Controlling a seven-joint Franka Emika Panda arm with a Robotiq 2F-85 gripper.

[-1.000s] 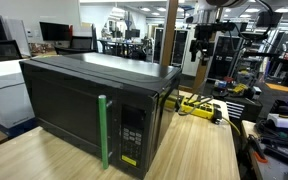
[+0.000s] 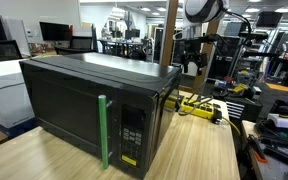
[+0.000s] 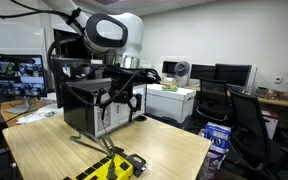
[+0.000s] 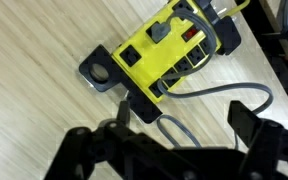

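In the wrist view my gripper is open, its dark fingers spread wide with nothing seen between them but a grey cable and bare tabletop beyond. A yellow power strip (image 4: pixel 144 62) with black ends lies past the fingers, a cable looping across it. Exterior view 1 has my gripper (image 2: pixel 192 68) hanging at the table's far end, above the strip. The black microwave (image 2: pixel 74 105), its door closed, fills the near table; a green bar (image 2: pixel 103 132) runs up its front. Behind my arm in exterior view 2, the microwave (image 3: pixel 81 110) is partly hidden.
The tabletop (image 3: pixel 174 143) is clear to the right of the arm in exterior view 2. Chairs (image 3: pixel 251 108) and a blue box (image 3: pixel 214 140) stand beyond its edge. Cables lie around the yellow strip (image 3: pixel 109 170).
In exterior view 1 my arm and gripper have shifted slightly, with more of the white arm now showing above the table's far end. The microwave and the power strip have stayed in place.
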